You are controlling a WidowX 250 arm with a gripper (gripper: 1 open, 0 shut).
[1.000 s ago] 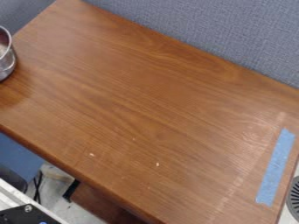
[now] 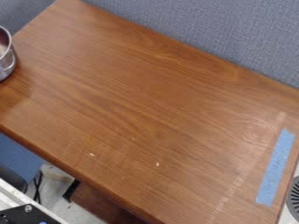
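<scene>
A wooden table (image 2: pixel 152 105) fills most of the camera view. A shiny metal pot (image 2: pixel 6 57) stands at its far left edge, cut off by the frame. A strip of blue tape (image 2: pixel 275 166) lies along the right side of the tabletop. Part of a white and black piece of equipment shows at the bottom left corner, possibly part of the robot. No gripper fingers can be made out.
A grey padded wall (image 2: pixel 211 31) runs behind the table. At the right edge is a round dark grate (image 2: pixel 293 199) on a light surface. The middle of the tabletop is clear. Cables hang below the front edge at lower left.
</scene>
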